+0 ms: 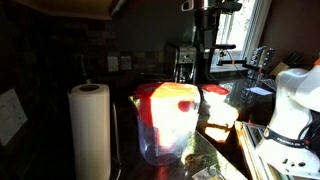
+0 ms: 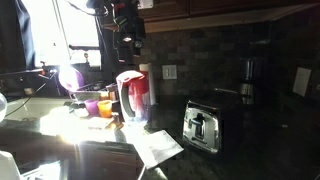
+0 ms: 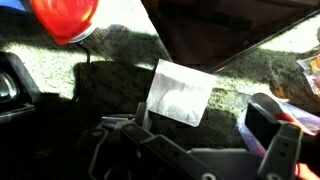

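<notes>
My gripper stands open above the counter, its two fingers wide apart, and nothing shows between them. Beyond the fingertips a white paper-like square [image 3: 180, 93] lies flat on the dark speckled counter; the same pale sheet [image 2: 157, 148] rests near the counter's front edge in exterior view 2. A clear pitcher with a red lid [image 1: 165, 122] is on the counter, and its red top [image 3: 65, 15] appears at the upper left of the wrist view. In exterior view 1 the gripper hangs high, too dark to tell whether it is open or shut.
A white paper towel roll [image 1: 90, 130] is upright beside the pitcher. The shiny toaster [image 2: 204, 125] sits right of the sheet. Purple and orange cups [image 2: 100, 108] cluster near the bright window. Colourful packaging [image 3: 285, 125] lies at the wrist view's right.
</notes>
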